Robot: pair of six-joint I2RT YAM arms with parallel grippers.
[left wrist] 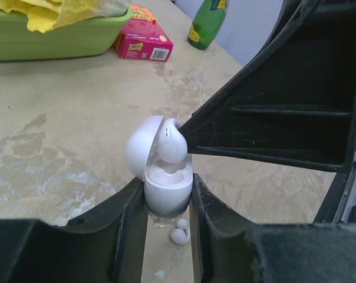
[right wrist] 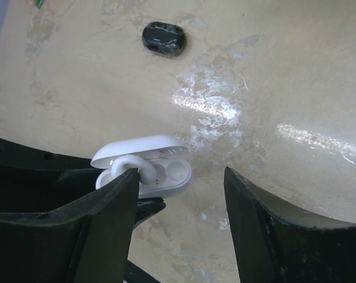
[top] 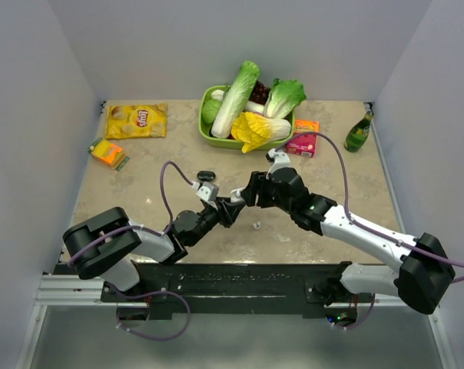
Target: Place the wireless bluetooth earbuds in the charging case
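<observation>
My left gripper is shut on the white charging case (left wrist: 166, 191), whose lid (right wrist: 139, 144) stands open. A white earbud (left wrist: 172, 144) sits at the case's opening, by the black fingertip of my right gripper (top: 253, 190). In the right wrist view the earbud (right wrist: 137, 165) lies over one side of the case, just beside the near finger; whether that gripper touches it is unclear, but its fingers stand apart. Small white pieces (left wrist: 179, 234) lie on the table below.
A black oval object (top: 206, 175) lies behind the grippers. A green basket of vegetables (top: 209, 131), a red box (left wrist: 142, 41), a bottle (top: 359, 132), a chip bag (top: 137, 121) and an orange box (top: 106, 151) stand around the back and sides.
</observation>
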